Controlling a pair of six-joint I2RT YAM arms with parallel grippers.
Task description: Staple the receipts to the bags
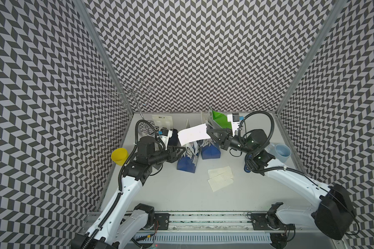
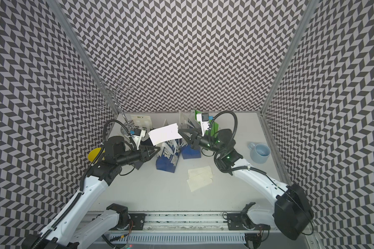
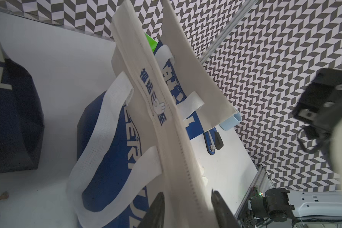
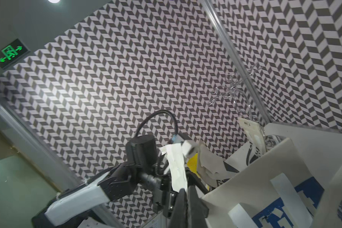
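Note:
A white receipt [image 1: 193,134] is pinched at its right end in my right gripper, which is shut on it above the bags. One blue-and-beige bag [image 1: 187,163] stands upright at mid-table. My left gripper is part open, its fingers [image 3: 155,210] on either side of that bag's beige top edge. Just to the right stands a second bag [image 1: 211,151]. A third, dark blue bag [image 3: 11,114] shows at the left in the left wrist view. Beyond the bags lies a blue and black stapler [image 3: 210,143]. More receipts [image 1: 220,178] lie flat on the table.
A green box [image 1: 221,120] is behind the bags. On the left are a yellow cup [image 1: 119,156] and a metal rack [image 1: 133,93]; a light blue mug [image 2: 259,152] sits at the right. The front of the table is mostly clear.

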